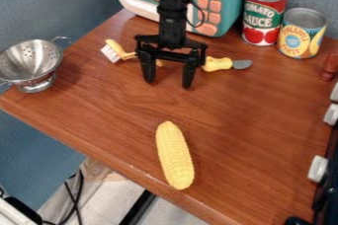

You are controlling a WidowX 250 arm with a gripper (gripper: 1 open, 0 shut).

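Observation:
My black gripper (169, 71) hangs over the back middle of the wooden table, open, its fingers spread apart. Behind it lies a yellow-handled utensil with a white head (113, 51). To its right is a small yellow-handled knife or spreader (218, 64), partly beside my right finger. A yellow corn cob (175, 155) lies near the front edge.
A metal colander (30, 66) sits at the left edge. A teal toy microwave (218, 2), a tomato sauce can (263, 17) and a second can (301, 34) stand at the back. A black object with white knobs (323, 160) lines the right. The middle is clear.

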